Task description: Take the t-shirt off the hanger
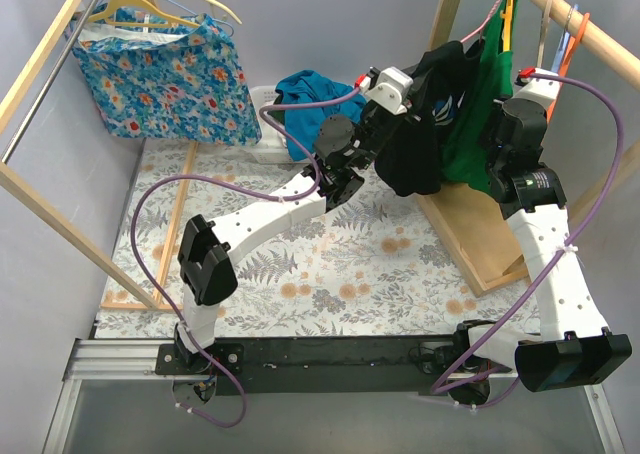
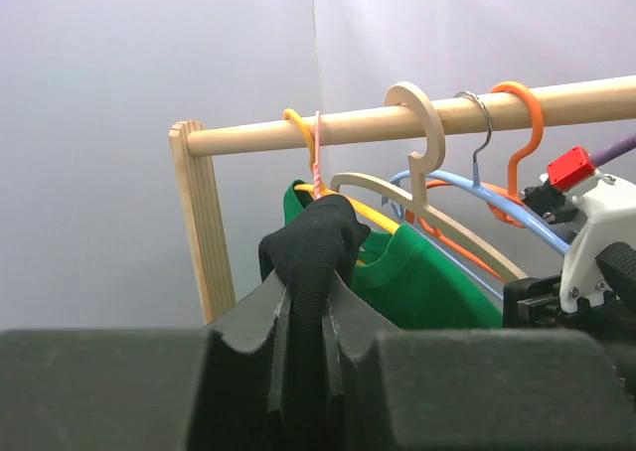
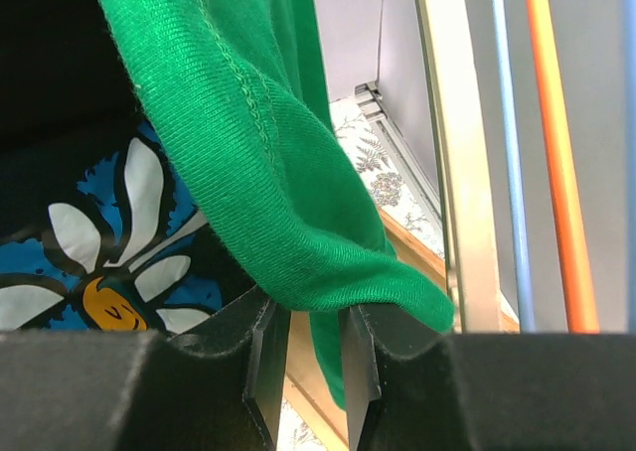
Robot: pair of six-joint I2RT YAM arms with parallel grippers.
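Observation:
A black t-shirt (image 1: pixel 408 159) hangs from the pink hanger (image 1: pixel 487 16) at the right rack. In the left wrist view a bunched part of this black cloth (image 2: pixel 316 234) rises between the fingertips of my left gripper, which is shut on it. The pink hanger (image 2: pixel 317 163) shows just behind that bunch. Beside it hangs a green t-shirt (image 1: pixel 487 99) on a yellow hanger (image 2: pixel 370 213). My right gripper is shut on a fold of the green cloth (image 3: pixel 288 237). Printed flowers on the black shirt (image 3: pixel 139 193) face the right wrist camera.
More hangers, beige (image 2: pixel 427 173) and orange (image 2: pixel 532 123) among them, hang on the wooden rail (image 2: pixel 368 123). A blue flowered garment (image 1: pixel 165 84) hangs at the left rack. A white basket (image 1: pixel 265 149) holds teal cloth (image 1: pixel 310 99). The patterned floor in the middle is clear.

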